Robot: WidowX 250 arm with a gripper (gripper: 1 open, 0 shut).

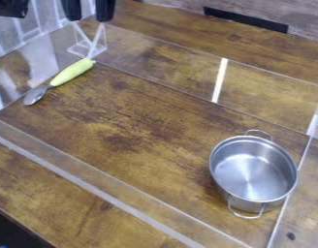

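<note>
At the top left edge of the camera view, the gripper (88, 10) hangs with its two dark fingers apart, open and empty, cut off by the frame. Below it and a little left, a spoon (63, 79) with a pale yellow-green handle and metal head lies on the wooden surface. A steel pot (252, 172) with two wire handles stands at the lower right, empty inside.
Clear plastic walls border the wooden work area (143, 136), with white strips along parts of them. The middle of the area is bare. A dark object (229, 15) sits beyond the back wall.
</note>
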